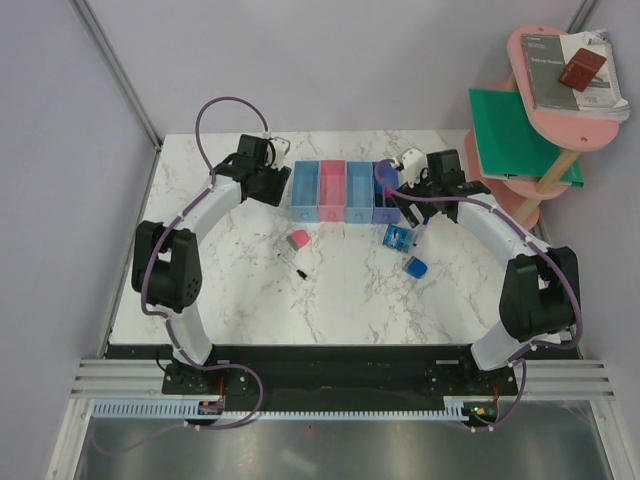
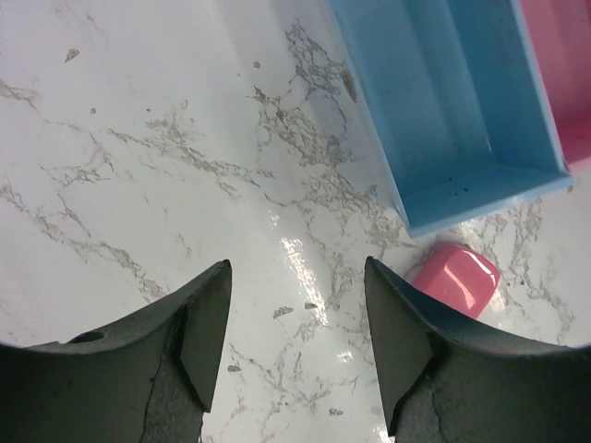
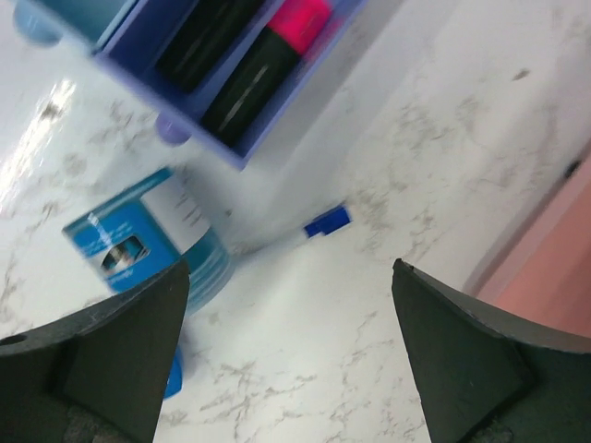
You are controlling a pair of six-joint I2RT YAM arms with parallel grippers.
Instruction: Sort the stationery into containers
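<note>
Four bins stand in a row at the back: blue (image 1: 305, 191), pink (image 1: 331, 191), blue (image 1: 359, 191), and a purple bin (image 3: 212, 129) holding dark and pink items. My left gripper is open over bare marble beside the left bin, a pink block (image 2: 457, 281) near its right finger. My right gripper is open above the table, beside a blue packaged item (image 3: 138, 240) and a blue-capped pen (image 3: 328, 220). A dark-tipped pen (image 1: 300, 272) and a small blue block (image 1: 416, 267) lie on the front part of the table.
At the right stands a pink shelf (image 1: 555, 123) with a green folder (image 1: 510, 130), papers (image 1: 560, 70) and a red-brown item (image 1: 582, 68). The left and front of the table are mostly clear.
</note>
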